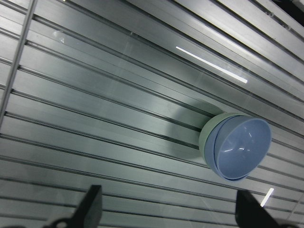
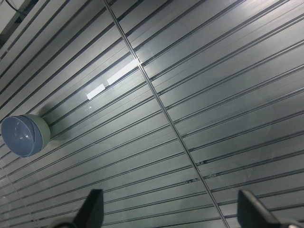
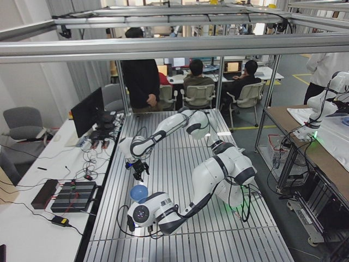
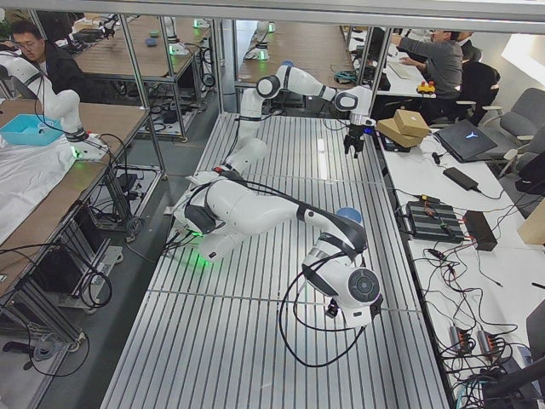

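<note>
Two blue bowls sit nested in a green bowl, also seen in the right wrist view [image 2: 18, 135]. In the camera left view, my right gripper [image 3: 138, 168] hangs empty above and beyond the stack [image 3: 138, 192]. My left gripper [image 4: 353, 146] is on the other side of the stack in the camera right view, also apart from it. Both wrist views show widely spaced fingertips with nothing between them.
The slatted metal table [image 3: 174, 245] is mostly clear around the bowls. Cables lie by the arms. A white desk [image 4: 460, 290] with electronics and a monitor runs along one side.
</note>
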